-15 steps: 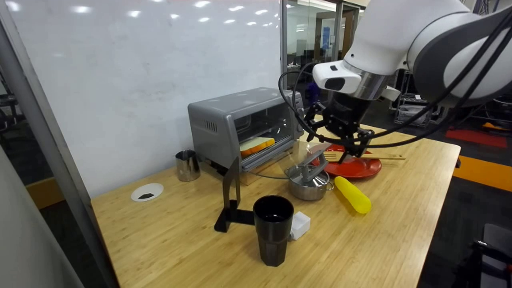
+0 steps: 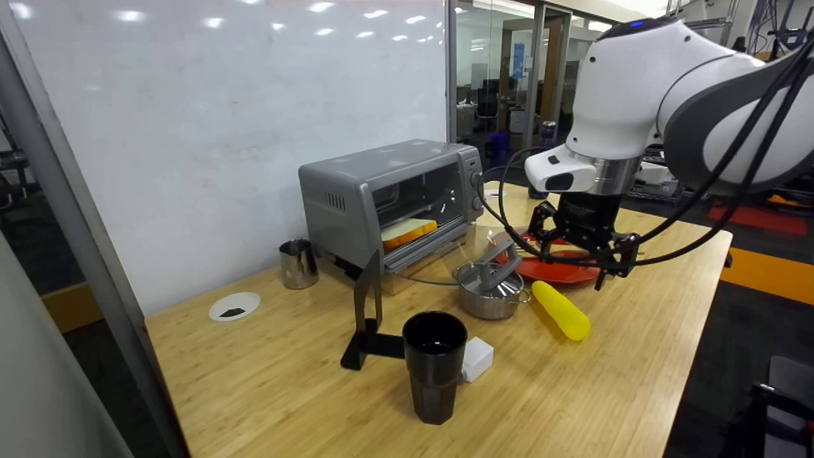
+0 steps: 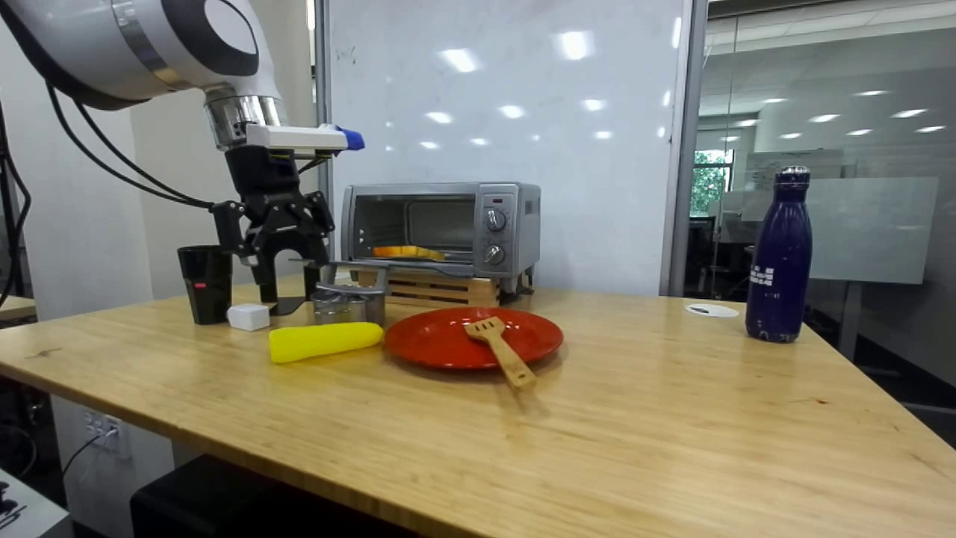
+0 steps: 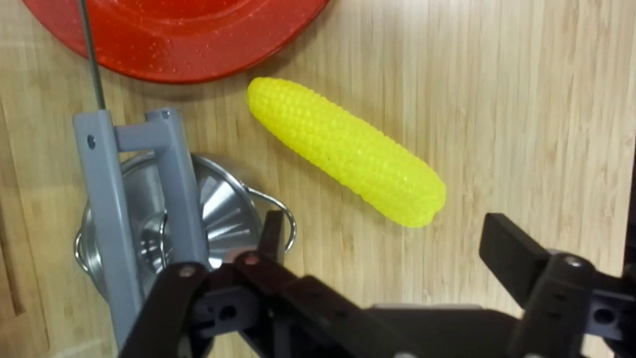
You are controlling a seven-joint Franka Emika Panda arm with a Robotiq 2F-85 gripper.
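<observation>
My gripper stands open above the table, its two dark fingers wide apart with only bare wood seen between them. Ahead of the fingers in the wrist view lies a yellow corn cob [image 4: 349, 152], slanted and untouched. A steel pot [image 4: 229, 206] sits left of the corn, with the grey handle of the toaster oven's open door across it. The red plate [image 4: 185, 65] shows at the top edge of that view. On this plate [image 3: 421, 350] rests a wooden slotted spatula [image 3: 503, 351], its handle past the rim.
A grey toaster oven [image 2: 343, 179], door down, holds a bread slice [image 2: 408, 231]. Nearby stand a black cup [image 2: 435, 366], a white block [image 2: 478, 357], a black stand [image 2: 367, 305] and a steel pitcher [image 2: 298, 264]. A blue bottle [image 3: 780, 260] stands far right; the front table is clear.
The arm has swung toward the right in exterior view 1, and the gripper has come lower and more upright, now closer to the corn. The objects on the table look unmoved.
</observation>
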